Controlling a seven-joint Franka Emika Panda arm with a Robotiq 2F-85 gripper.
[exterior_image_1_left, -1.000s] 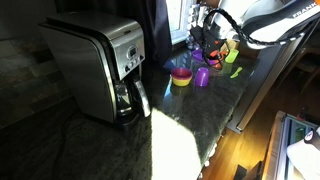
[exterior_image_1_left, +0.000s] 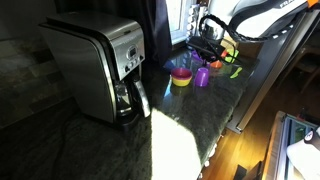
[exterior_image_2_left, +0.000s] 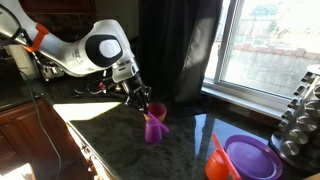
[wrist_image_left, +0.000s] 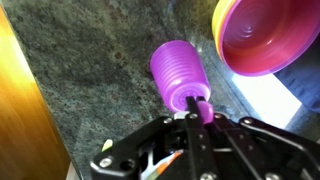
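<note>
A purple cup (wrist_image_left: 178, 72) is on the dark counter, directly ahead of my gripper in the wrist view. The fingers look shut together. A bright magenta piece (wrist_image_left: 205, 110) shows right at the fingertips, near the cup's end; whether it is pinched or only behind them I cannot tell. In exterior view 2 my gripper (exterior_image_2_left: 147, 108) points down just above the purple cup (exterior_image_2_left: 153, 131). Exterior view 1 shows the same purple cup (exterior_image_1_left: 201, 77) beside the stacked bowls, with the arm behind it.
Stacked yellow and red bowls (exterior_image_1_left: 181, 76) stand close by the cup. A coffee maker (exterior_image_1_left: 105, 70) occupies the nearer counter. Near the window are a purple plate (exterior_image_2_left: 255, 158) and an orange cup (exterior_image_2_left: 217, 165). Bare counter (wrist_image_left: 95, 60) lies to the cup's left in the wrist view.
The arm has shifted a little near the far end of the counter. The purple cup and the bowls appear to be in the same places.
</note>
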